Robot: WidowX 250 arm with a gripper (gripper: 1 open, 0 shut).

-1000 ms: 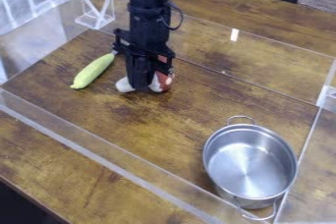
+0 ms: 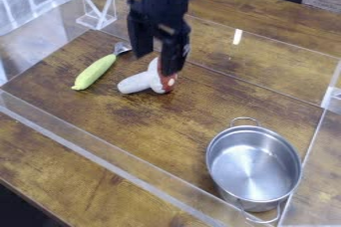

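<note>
My dark gripper (image 2: 158,47) hangs over the upper middle of the tray, open, raised above a white rounded object (image 2: 138,82) with a red part at its right end. A pale green corn-like object (image 2: 95,71) lies to the left of that. A steel pot (image 2: 253,161) stands at the lower right.
A clear low-walled tray surrounds the wooden work surface (image 2: 134,141). A small metallic item (image 2: 122,48) lies behind the green object, partly hidden. The right middle and lower left of the surface are clear.
My gripper has risen from down around the white and red object to above it. The objects on the surface look much as before.
</note>
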